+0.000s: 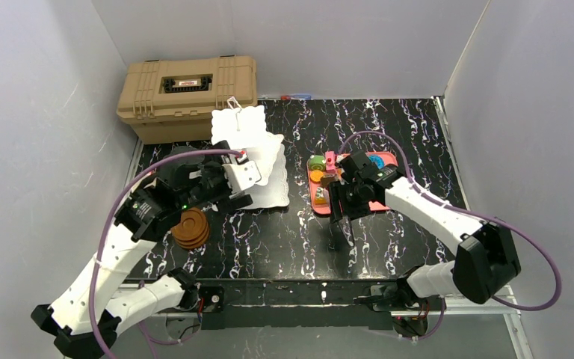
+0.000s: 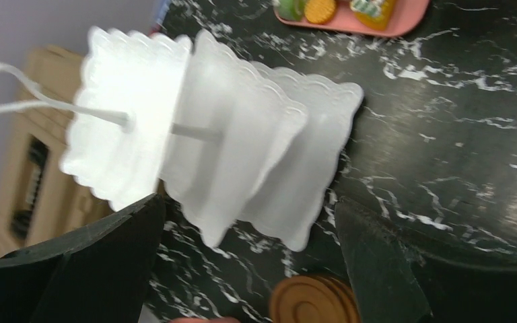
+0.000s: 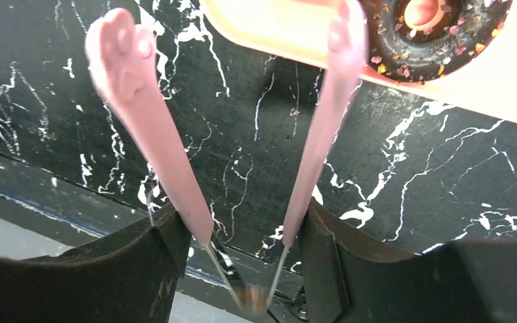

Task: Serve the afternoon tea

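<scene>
A white three-tier stand (image 1: 238, 131) (image 2: 128, 87) stands left of centre, its tiers looking bare. The pink tray (image 1: 385, 202) (image 2: 397, 27) (image 3: 269, 23) holds toy foods, including a chocolate sprinkled doughnut (image 3: 410, 60). My left gripper (image 1: 235, 200) is open and empty above the stand's near side. My right gripper (image 1: 340, 209) points down by the tray's near edge, shut on pink paw-tipped tongs (image 3: 182, 188), whose two arms are spread. Brown coasters (image 1: 190, 228) (image 2: 306, 299) are stacked left front of the stand.
A tan toolbox (image 1: 146, 97) sits at the back left, against the stand's side. Something pink at the left is mostly hidden by my left arm in the top view. The dark marble counter (image 1: 291, 254) is clear in front of the tray.
</scene>
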